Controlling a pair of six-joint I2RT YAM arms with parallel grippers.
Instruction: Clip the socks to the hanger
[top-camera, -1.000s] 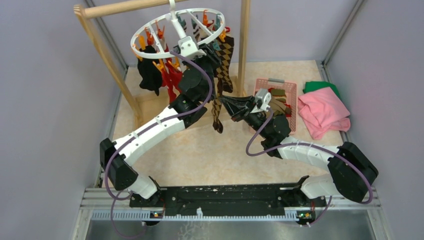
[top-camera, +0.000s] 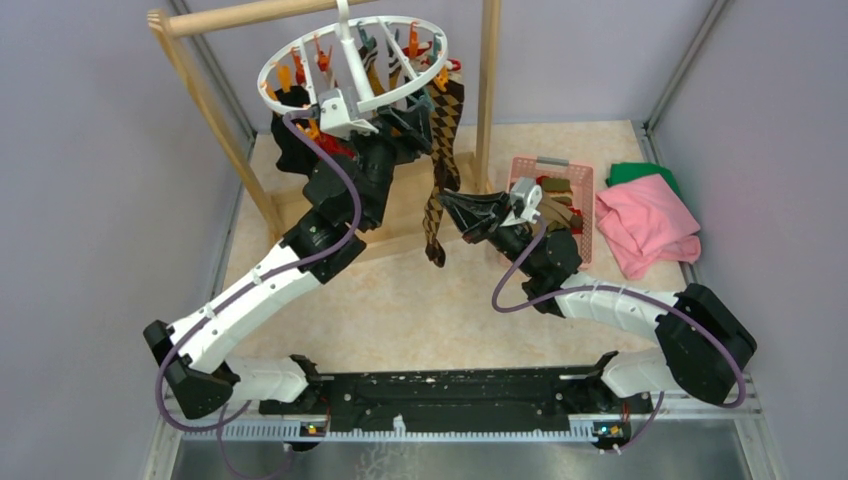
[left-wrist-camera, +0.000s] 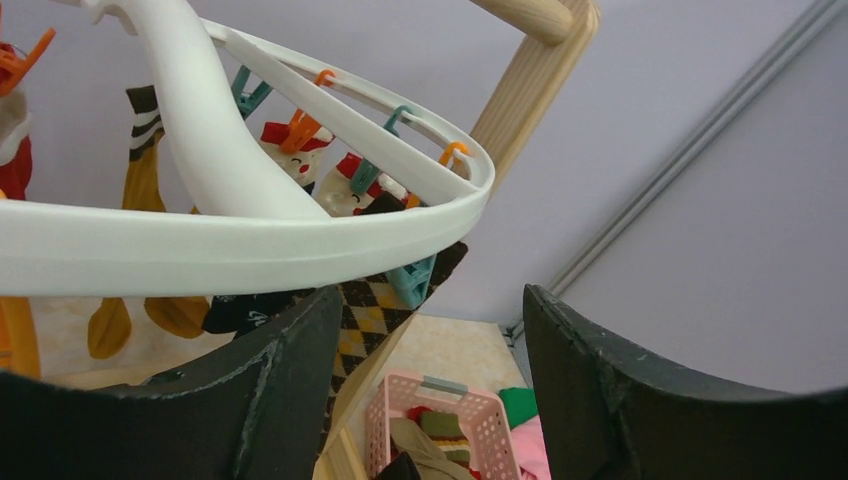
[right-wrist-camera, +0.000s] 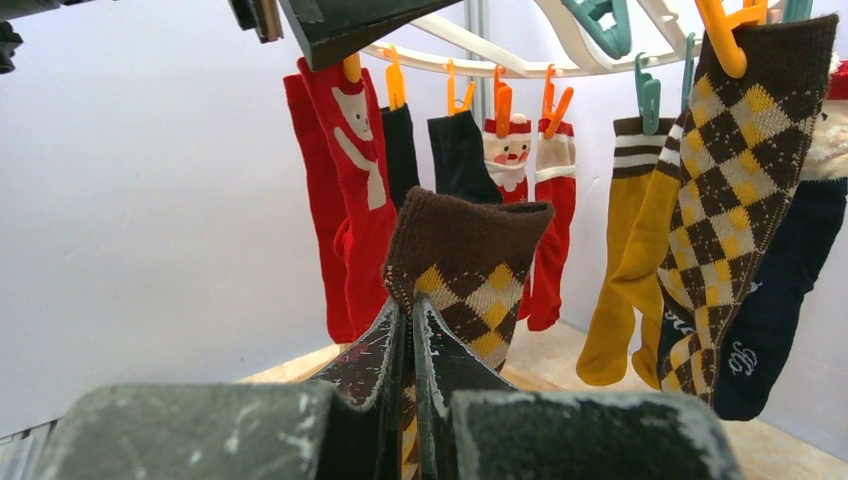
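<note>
My right gripper is shut on a brown sock with a yellow and grey diamond pattern (right-wrist-camera: 480, 300), whose cuff stands above the fingertips. In the top view this sock (top-camera: 433, 225) dangles from the right gripper's tips, below the hanger. My left gripper is open at the white round hanger's rim (left-wrist-camera: 330, 250). Between its spread fingers a teal clip (left-wrist-camera: 412, 282) hangs from the rim, apart from both of them. A matching diamond sock (right-wrist-camera: 740, 160) hangs from an orange clip (right-wrist-camera: 722, 35).
Red socks (right-wrist-camera: 345, 190), mustard socks (right-wrist-camera: 625, 250) and several others hang around the ring. A wooden frame (top-camera: 488, 90) holds the hanger. A pink basket (top-camera: 583, 200) with socks and a pink cloth (top-camera: 648, 225) lie right; the front floor is clear.
The left arm has moved to the left in the top view, its gripper shifting slightly left along the hanger's near rim. The right arm and its sock have stayed in place.
</note>
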